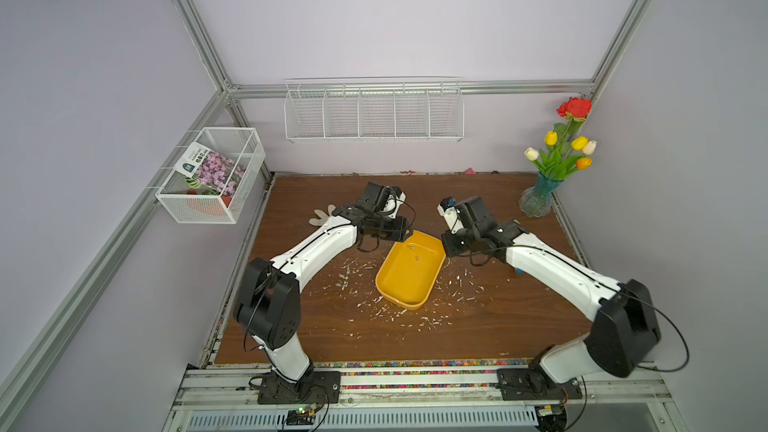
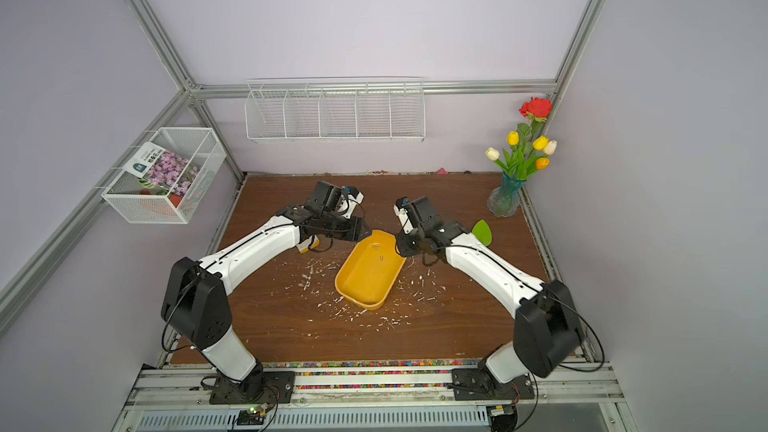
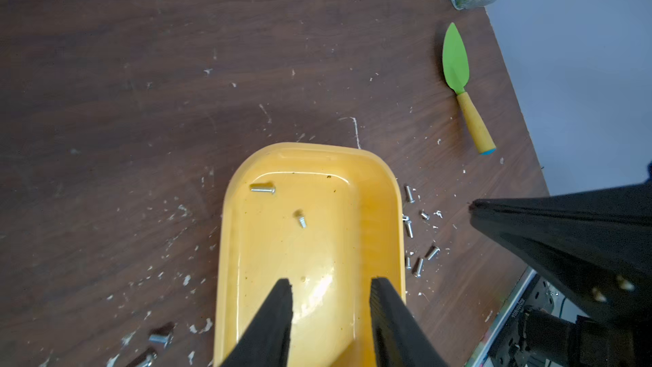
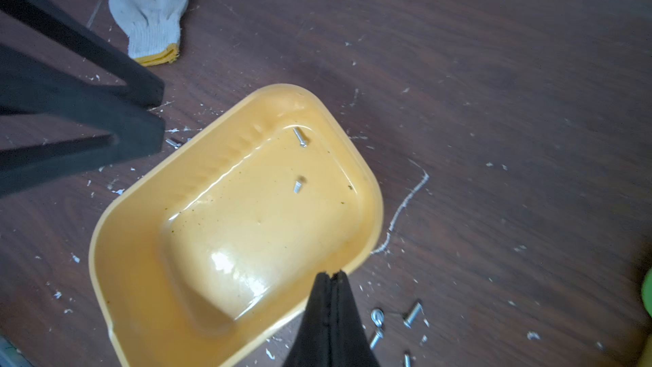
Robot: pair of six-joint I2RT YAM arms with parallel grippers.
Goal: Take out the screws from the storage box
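Inside the yellow storage box [image 3: 305, 234] lie two small screws, a longer screw [image 3: 263, 189] near the far left corner and a shorter screw [image 3: 302, 221] closer to the middle. My left gripper hangs over the box, its fingers parted and nothing between them. In the right wrist view both the long screw [image 4: 300, 137] and the short screw [image 4: 297, 187] also show. At the box's right rim, above it, my right gripper is shut, with nothing visible between its fingertips. The left gripper's dark fingers [image 4: 139, 137] also enter that view from the left.
Loose screws [image 4: 412, 314] and white scraps are scattered on the table around the box. A green trowel [image 3: 455, 61] and a glass vase [image 1: 535, 200] stand to the right. A white glove [image 4: 152, 6] lies behind left. The table's back area is mostly clear.
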